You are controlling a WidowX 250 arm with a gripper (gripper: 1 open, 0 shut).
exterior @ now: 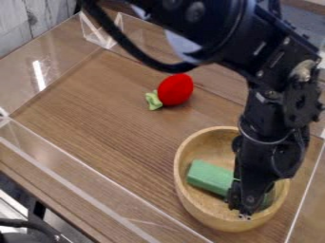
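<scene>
My gripper (249, 197) is lowered into a round tan bowl (203, 206) at the bottom right, over the right part of a green block (210, 175). The dark arm above hides much of the bowl's right side. Whether the fingers are open or shut on the block cannot be told.
A red object with a light green tip (174, 89) lies on the wooden table (76, 123) behind the bowl. The table's left front is clear. A dark cable or object sits at the lower left corner.
</scene>
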